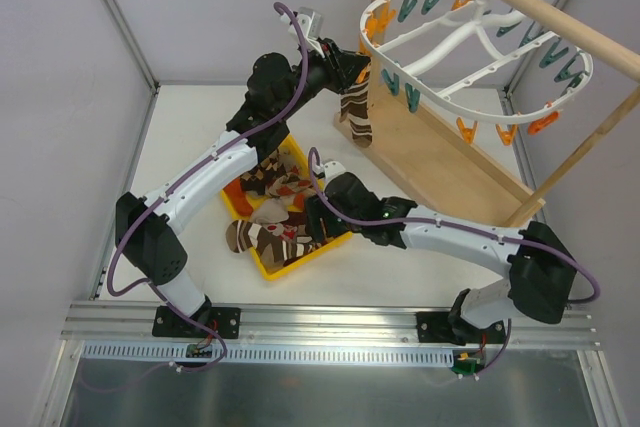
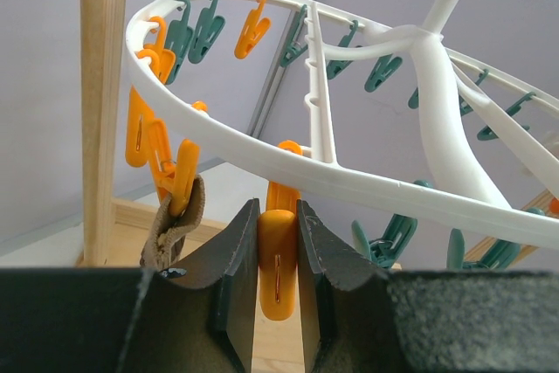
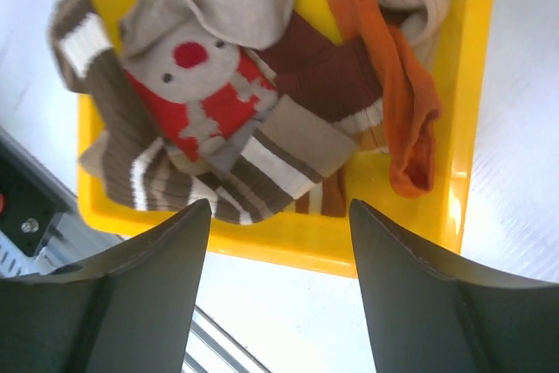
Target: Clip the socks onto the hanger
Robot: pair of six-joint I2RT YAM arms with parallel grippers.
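Note:
The white oval hanger (image 1: pixel 455 107) carries orange and teal clips along its rim. One striped brown sock (image 1: pixel 357 112) hangs from it; in the left wrist view the sock's top (image 2: pixel 173 229) sits in an orange clip (image 2: pixel 183 179). Just beside that, my left gripper is shut on another orange clip (image 2: pixel 277 281). Over the yellow tray (image 3: pixel 463 146), my right gripper points down with its fingers apart and nothing between them. Below it lie a striped sock (image 3: pixel 279 155), a red reindeer sock (image 3: pixel 179 98) and an orange sock (image 3: pixel 406 102).
A wooden frame (image 1: pixel 580 32) holds up the hanger and stands on a wooden base (image 1: pixel 440 152). White table shows clear to the left (image 1: pixel 180 127) of the tray. Both arms reach over the tray area, close to each other.

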